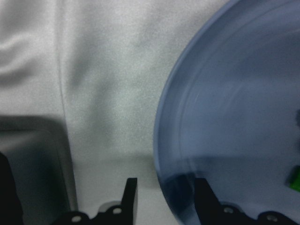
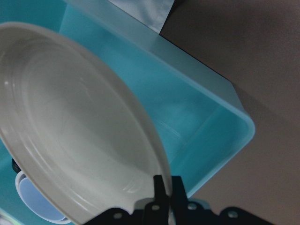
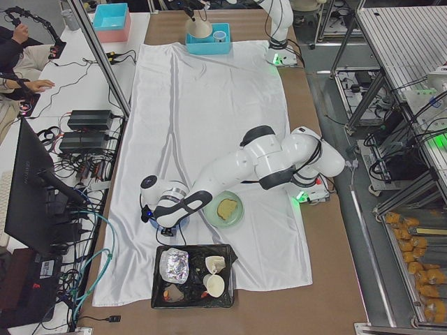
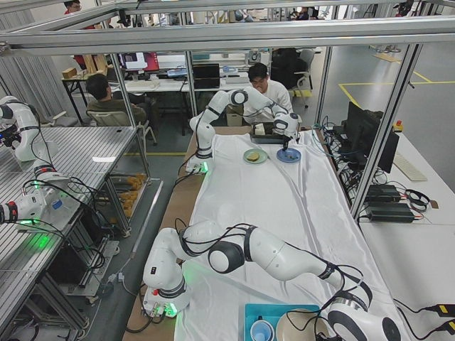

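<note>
A blue plate (image 1: 239, 103) with a green piece near its middle lies on white cloth; my left gripper hovers at its rim, open, fingers apart. A green plate (image 3: 223, 216) holding a yellow piece lies beside it. At the far end, my right gripper is shut on the rim of a cream plate (image 2: 75, 117), which it holds over a turquoise bin (image 2: 197, 136). A white-and-blue mug (image 2: 40, 199) sits in that bin.
A black tray (image 3: 181, 255) with foil, cups and other items sits at the near end beside the blue plate. The middle of the white cloth (image 3: 202, 105) is clear. A monitor and cables line the side table.
</note>
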